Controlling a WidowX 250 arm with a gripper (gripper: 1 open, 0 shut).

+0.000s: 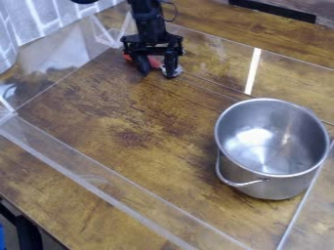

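My black gripper [154,61] reaches down at the top middle of the camera view, low over the wooden surface. Beneath and partly behind its fingers lies a small red object [132,59], with a pale silvery piece [171,71] at its right. The gripper hides much of these, and I cannot tell whether it is open, shut or holding either one.
A large steel pot [269,146] stands at the right. The wooden table [124,127] is clear in the middle and lower left, bordered by clear plastic strips. A grey cloth with a white grid pattern [33,34] is at the upper left.
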